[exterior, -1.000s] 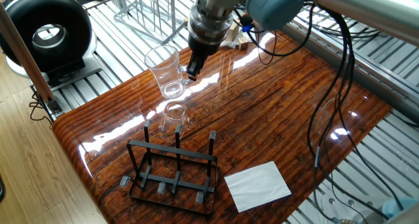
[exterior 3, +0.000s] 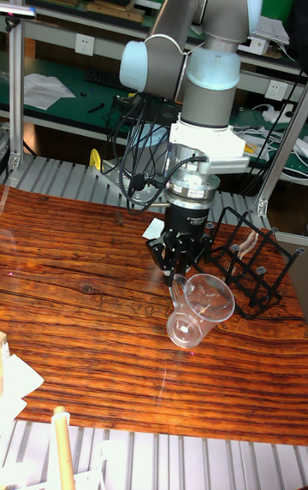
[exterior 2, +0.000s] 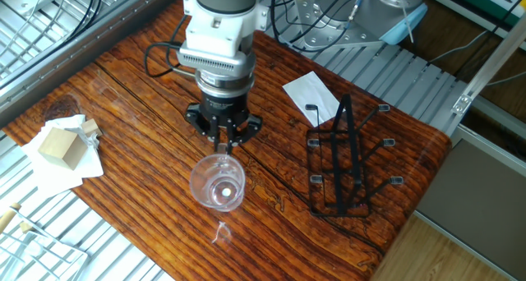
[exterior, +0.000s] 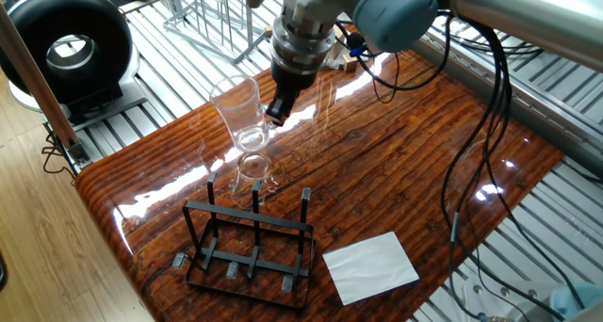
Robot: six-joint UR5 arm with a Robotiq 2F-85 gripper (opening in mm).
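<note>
A clear cup (exterior: 241,120) with a side handle is upright or slightly tilted, its mouth facing up. Its reflection shows apart from its base on the glossy table (exterior: 377,162), so it appears to hang a little above the surface. My gripper (exterior: 279,115) points down beside the cup, shut on the handle. In the second exterior view the fingers of the gripper (exterior 2: 223,141) meet at the handle side of the cup (exterior 2: 218,183). The third exterior view has the cup (exterior 3: 198,310) just in front of the gripper (exterior 3: 173,279); the exact grip is partly hidden there.
A black wire rack (exterior: 250,251) with several upright prongs stands near the table's corner. Beside it lies a white sheet (exterior: 370,267). A wooden block (exterior 2: 62,148) sits on white paper at the opposite end. The table's middle is clear.
Gripper and cup have shifted together slightly down the picture in exterior view 1, and the gap between the cup and its reflection looks smaller. The rack and sheet stay put.
</note>
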